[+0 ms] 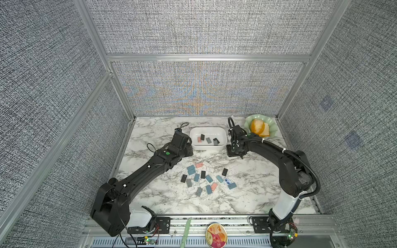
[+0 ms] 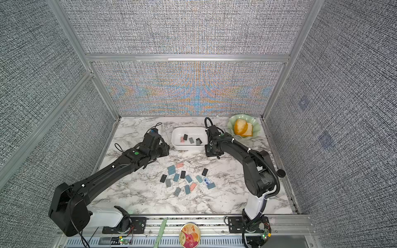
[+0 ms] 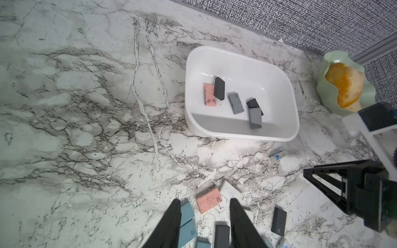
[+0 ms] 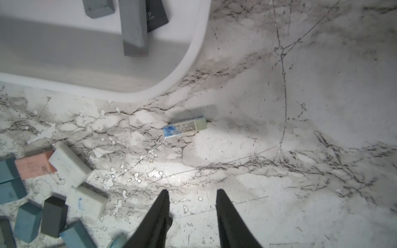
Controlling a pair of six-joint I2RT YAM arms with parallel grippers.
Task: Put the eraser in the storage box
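The white storage box (image 1: 208, 146) holds several erasers: pink (image 3: 210, 94), grey (image 3: 235, 103) and dark (image 3: 219, 88). A wrapped eraser (image 4: 184, 126) lies on the table just in front of the box. Many loose erasers, among them a pink one (image 3: 208, 199) and a white one (image 4: 70, 163), are scattered nearer the front. My right gripper is open above the table beside the wrapped eraser, nothing between its fingers. My left gripper is open left of the box, above the table, also empty.
A green scalloped bowl (image 3: 324, 86) with bread stands behind the right arm, right of the box. The table (image 3: 82, 136) left of the box is clear. Mesh walls enclose the back and sides.
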